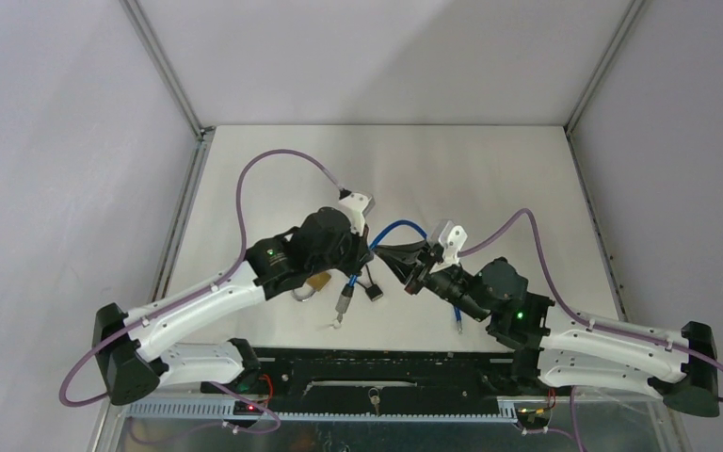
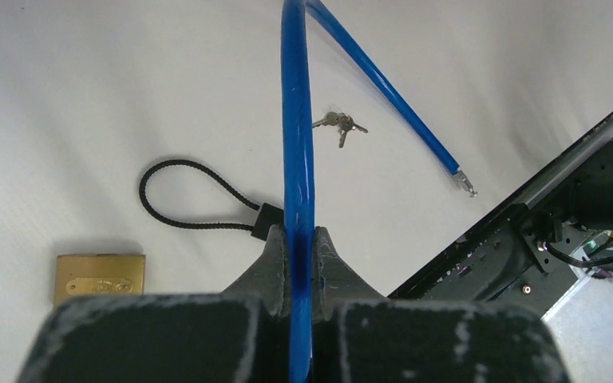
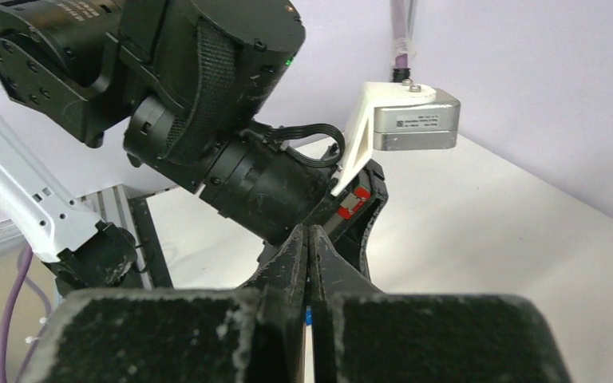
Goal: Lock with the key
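A blue cable lock point(image 2: 298, 128) is gripped between the fingers of my left gripper, its cable rising and bending over to a metal end pin point(image 2: 467, 183). Its dark lock body point(image 1: 344, 298) hangs on the near side of my left gripper in the top view. My right gripper is shut with its fingertips together and nothing between them, to the right of the left gripper and apart from the lock body. A small bunch of keys point(image 2: 342, 124) lies on the white table in the left wrist view; whether a key sits in the lock body cannot be told.
A brass padlock point(image 2: 100, 275) and a black cord loop with a small block point(image 2: 270, 219) lie on the table point(image 1: 273, 174). The far part of the table is clear. A black frame point(image 1: 433, 367) runs along the near edge.
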